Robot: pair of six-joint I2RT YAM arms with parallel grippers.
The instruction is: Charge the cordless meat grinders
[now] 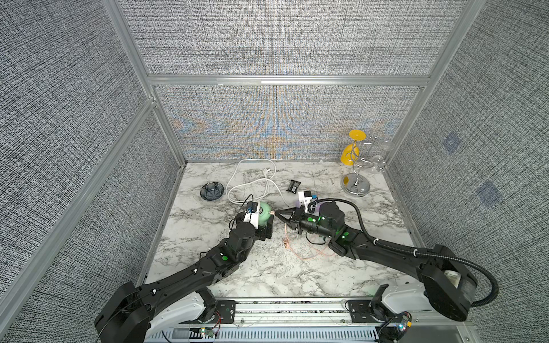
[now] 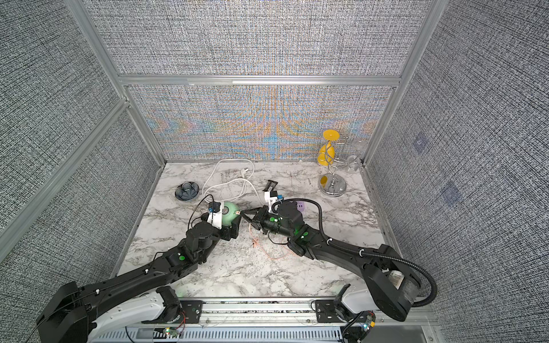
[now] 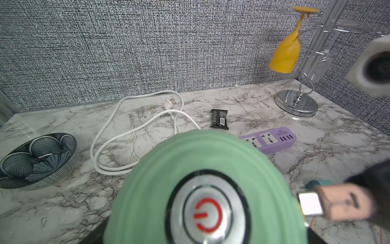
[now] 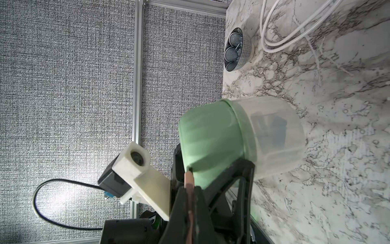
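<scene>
The grinder [image 3: 247, 166], with a green top, a red power mark on its button and a clear bowl [image 4: 280, 134], stands between the fingers of my left gripper [image 1: 265, 226]. That gripper is open around it, and whether its pads touch is hard to see. My right gripper [image 1: 278, 213] is shut on the pinkish charging plug [image 3: 345, 201]. The plug's light metal end faces the grinder's side. In the right wrist view, the plug tip lies close to a small dark port [image 4: 190, 168] on the green top; whether it enters cannot be told. A pink cable [image 1: 303, 257] trails on the table.
Behind the grinder lies a purple power strip [image 3: 280, 140] with a white cord [image 3: 101, 142]. A dark bowl [image 3: 44, 162] sits at left, a small black packet [image 3: 219, 118] at the back. A chrome glass rack [image 3: 296, 103] stands back right. The front table is clear.
</scene>
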